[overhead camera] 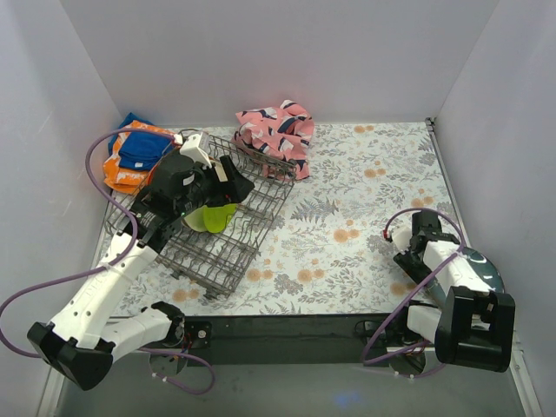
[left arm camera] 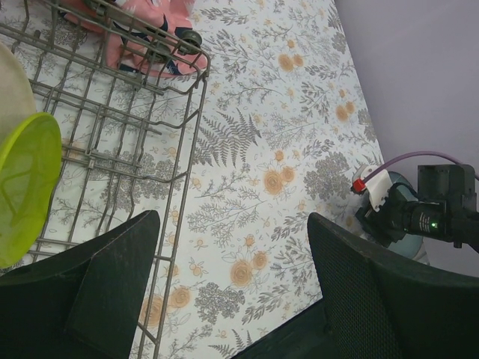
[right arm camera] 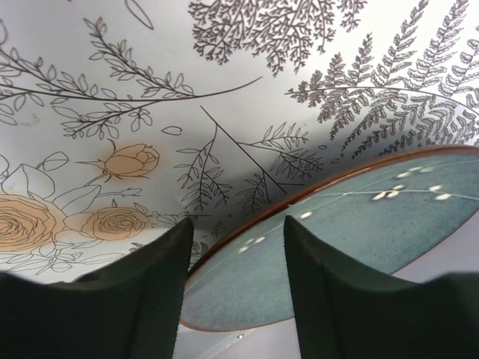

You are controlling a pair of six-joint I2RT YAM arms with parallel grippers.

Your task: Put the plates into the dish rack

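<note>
A grey-blue plate with a brown rim (right arm camera: pixel 367 232) lies at the table's right edge, with my right gripper down at its rim, fingers part open on either side of that edge. My left gripper hangs open over the dish rack (overhead camera: pixel 226 265), nothing between its fingers. In the rack stand a green plate (left arm camera: pixel 30 187) and a pale plate (left arm camera: pixel 15 90) behind it.
A pink patterned cloth (overhead camera: pixel 274 130) lies behind the rack. Orange and blue cloths (overhead camera: pixel 130 165) sit at the back left. The middle of the floral table is clear; walls border the sides and back.
</note>
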